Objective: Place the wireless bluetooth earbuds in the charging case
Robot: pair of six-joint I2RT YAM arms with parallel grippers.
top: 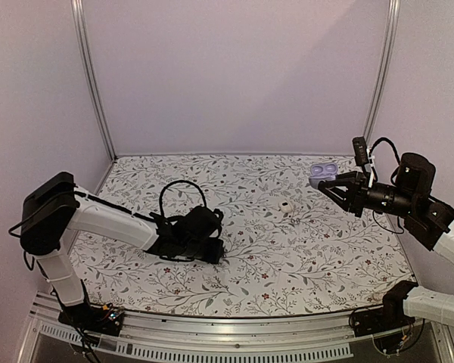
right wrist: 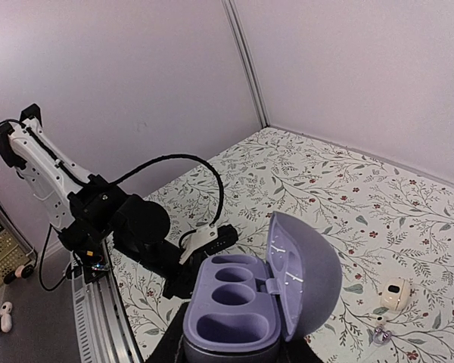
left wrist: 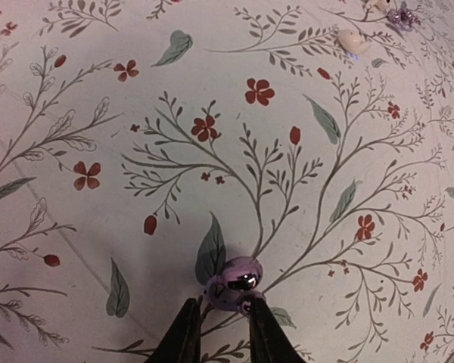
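Note:
On the patterned tabletop in the left wrist view lies a shiny purple earbud (left wrist: 240,274). My left gripper is right at it, its dark fingers (left wrist: 183,333) apart on either side of the earbud's near end; whether they touch it cannot be told. The lilac charging case (right wrist: 233,306) is held up by my right gripper (top: 337,190), which is shut on its lower body. Its lid (right wrist: 306,276) stands open, and the hollows showing inside look empty. A second, clear purplish earbud (right wrist: 381,334) lies on the table in the right wrist view.
A small cream block (right wrist: 395,293) with a dark spot lies just beyond the second earbud. Between the two arms the patterned tabletop (top: 257,257) is mostly bare. Pale walls (top: 234,83) close off the back and sides.

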